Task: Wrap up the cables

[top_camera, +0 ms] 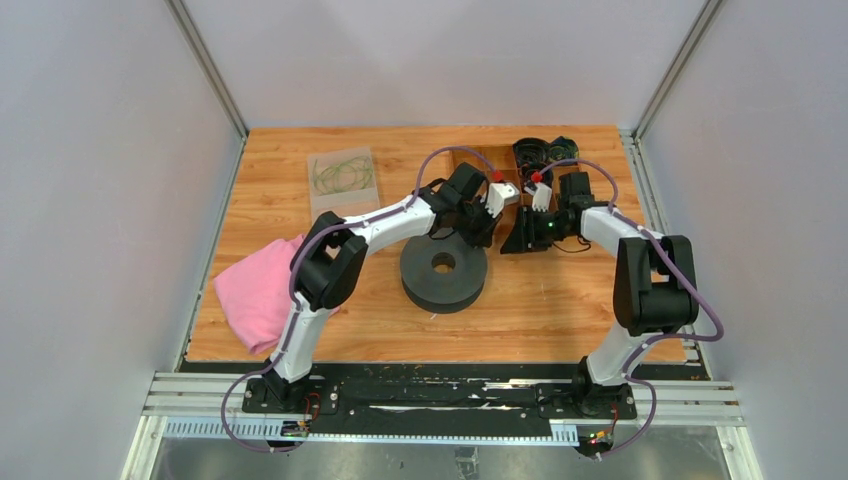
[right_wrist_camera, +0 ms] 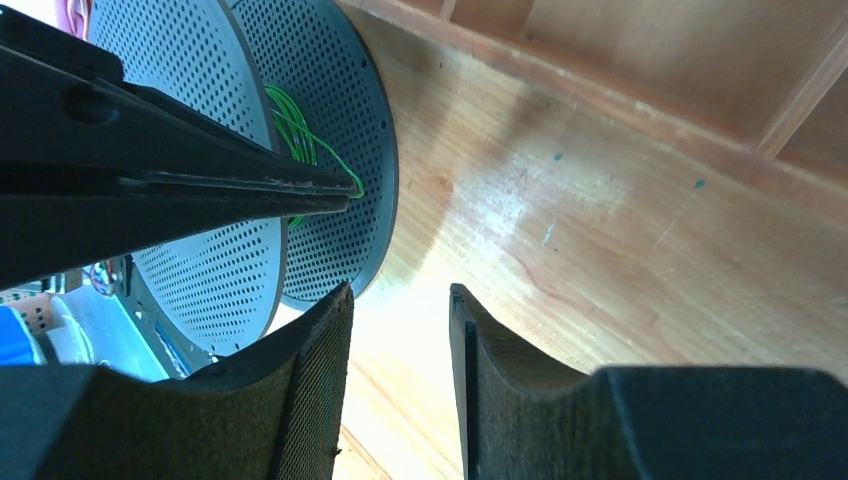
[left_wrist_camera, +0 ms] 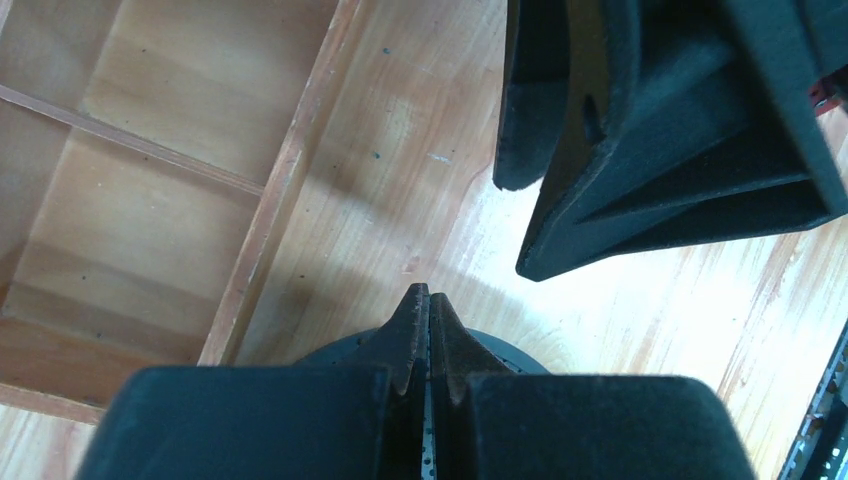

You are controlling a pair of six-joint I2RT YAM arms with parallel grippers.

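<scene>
A dark grey perforated spool (top_camera: pixel 430 280) with a round centre hole sits mid-table; in the right wrist view, coils of green cable (right_wrist_camera: pixel 298 130) lie between its discs (right_wrist_camera: pixel 340 240). My left gripper (top_camera: pixel 481 238) is at the spool's upper right, shut, its tips above the rim; in the right wrist view they reach to a loose green strand, and whether they grip it I cannot tell. My right gripper (top_camera: pixel 512 243) is just right of the spool, its fingers apart with nothing between them.
A divided wooden box (top_camera: pixel 482 150) with black coils (top_camera: pixel 540 146) stands at the back. A clear tray with pale cable (top_camera: pixel 342 178) is back left, a pink cloth (top_camera: pixel 255 290) front left. The front right of the table is clear.
</scene>
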